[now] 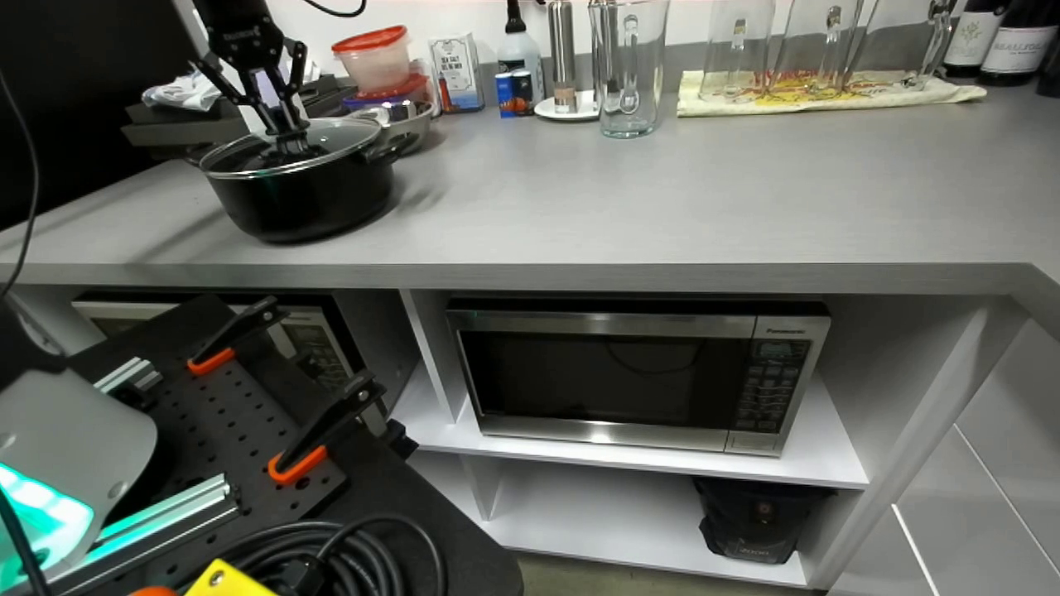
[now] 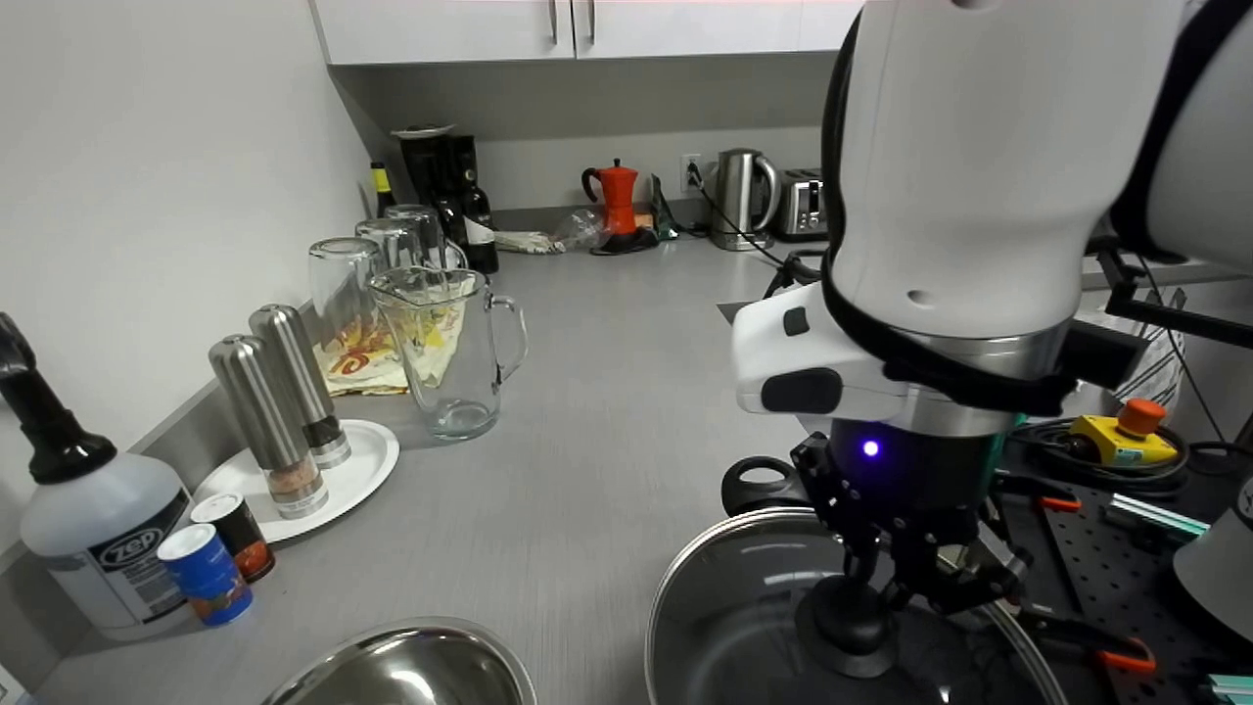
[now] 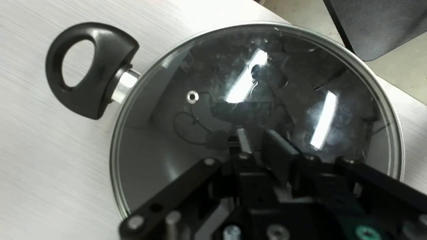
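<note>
A black pot [image 1: 303, 210] stands on the counter, covered by a glass lid [image 3: 192, 132] with a metal rim. In exterior view 2, the lid's black knob [image 2: 854, 613] shows right at the fingertips. My gripper [image 1: 289, 145] points down at the lid's middle, with its fingers drawn close together at the knob. From the wrist, a narrow gap shows between the gripper's [image 3: 262, 140] two fingers, and the knob is hidden there. Whether both fingers press on it cannot be told. One pot handle [image 3: 94, 70] sticks out at the upper left.
A steel bowl [image 2: 405, 670] sits close to the pot. Farther along the counter stand a glass pitcher [image 2: 452, 352] and two steel grinders on a white plate [image 2: 376, 452]. The counter's front edge [image 1: 596, 278] runs near the pot. Its middle is clear.
</note>
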